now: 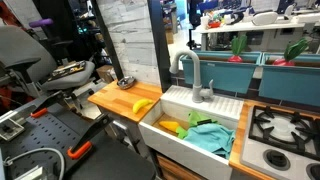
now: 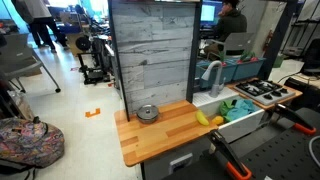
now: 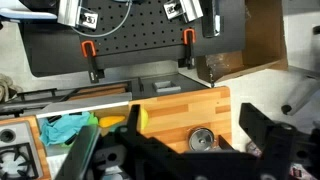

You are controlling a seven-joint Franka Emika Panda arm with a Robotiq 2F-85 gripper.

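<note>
In the wrist view my gripper stands open, its two dark fingers wide apart with the round metal bowl on the wooden counter between them. A yellow banana-like object (image 1: 142,105) lies on the wooden counter beside the sink (image 1: 155,115); one finger partly covers it in the wrist view. Inside the sink are a crumpled teal cloth (image 1: 209,136), something green (image 1: 184,130) and an orange item (image 1: 172,125). A round metal bowl (image 2: 147,113) rests farther along the counter (image 2: 165,133). I cannot make out the gripper in either exterior view.
A stove (image 1: 284,138) flanks the sink on one side, and a faucet (image 1: 199,80) rises behind the basin. Teal bins (image 1: 224,75) stand along the back. Black clamps with orange parts (image 3: 90,50) line the dark table's edge. Bare wood surrounds the bowl.
</note>
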